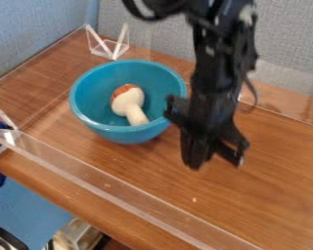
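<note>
My black gripper (213, 148) hangs low over the wooden table, just right of a teal bowl (98, 82). It is dark and motion-blurred, and I see nothing held in it; it appears shut. In the bowl lies a toy mushroom (130, 105) with a red and white cap and a pale stem.
The wooden table (261, 190) is clear at the right and front. A white wire-like object (107, 44) stands at the back left, near the grey wall. Clear strips edge the table, and dark blue items sit off its left edge.
</note>
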